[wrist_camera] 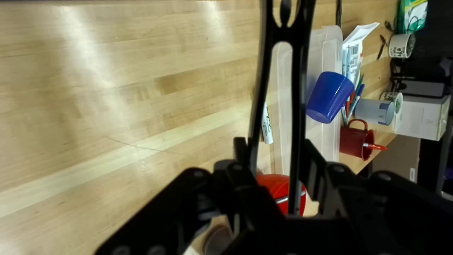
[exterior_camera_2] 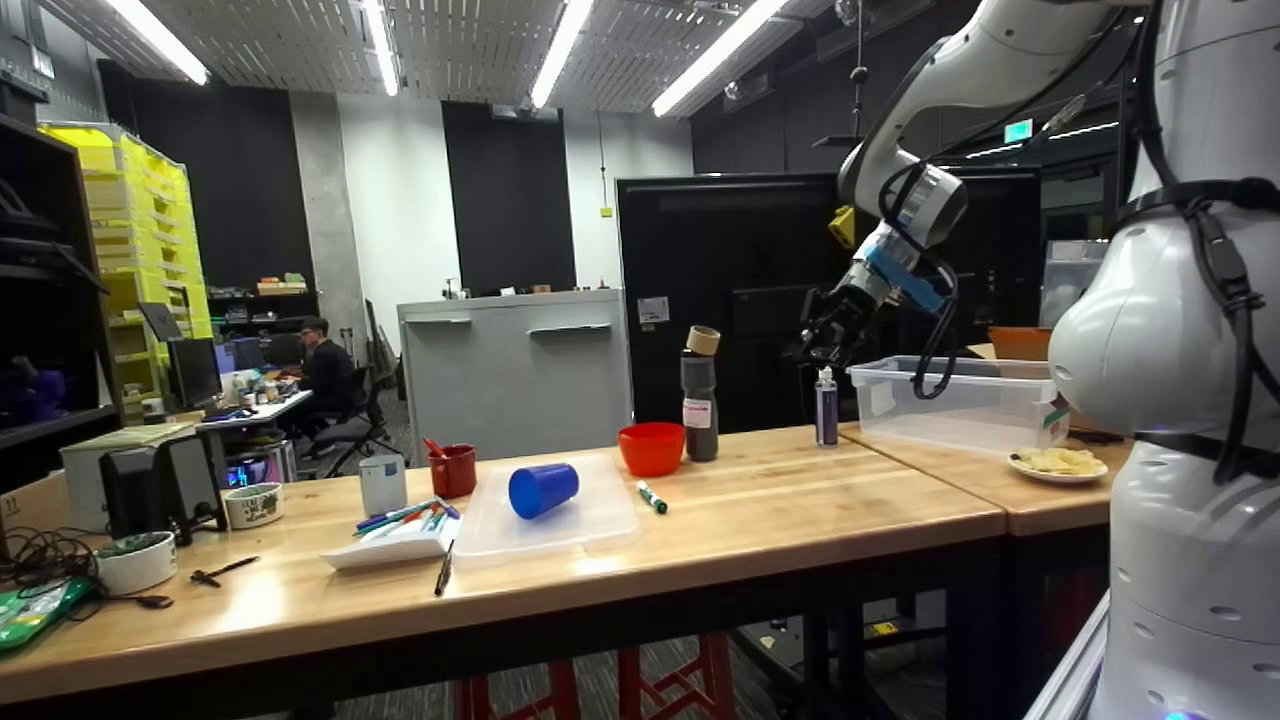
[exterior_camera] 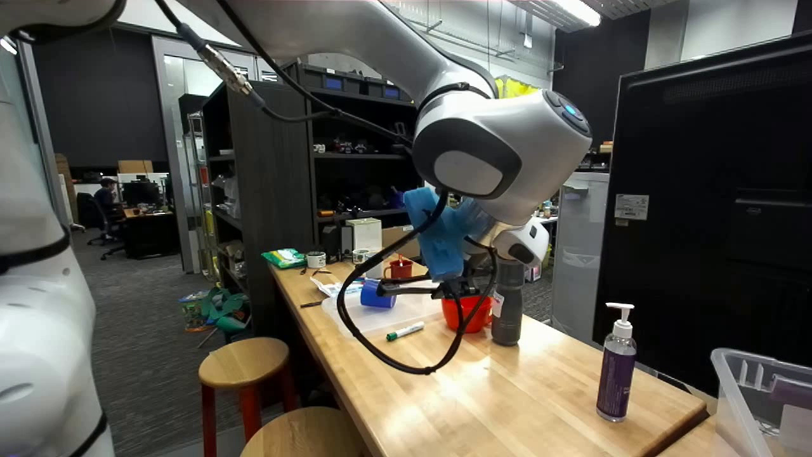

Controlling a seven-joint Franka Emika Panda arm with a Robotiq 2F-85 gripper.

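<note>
A long black slotted item [wrist_camera: 298, 106], with two slim legs joined near the top of the wrist view, stands between the fingers of my gripper. The gripper is shut on it; its far end runs out of frame. In exterior view 1, the gripper [exterior_camera: 450, 288] hangs above the table in line with the red bowl [exterior_camera: 468, 313]. Exterior view 2 has it high at the right, the gripper [exterior_camera_2: 825, 336] seen near the pump bottle [exterior_camera_2: 827, 410]. A blue cup [exterior_camera_2: 543, 490] lies on its side on a clear plastic lid [exterior_camera_2: 600, 542].
A green-capped marker [exterior_camera_2: 651, 497] lies beside the lid. A dark bottle [exterior_camera_2: 701, 414] topped by a cardboard ring [exterior_camera_2: 704, 341] stands behind the bowl. Pens, a red mug [exterior_camera_2: 453, 470] and a grey cup [exterior_camera_2: 383, 485] crowd the far end. Open tabletop [wrist_camera: 106, 106] fills the wrist view's left.
</note>
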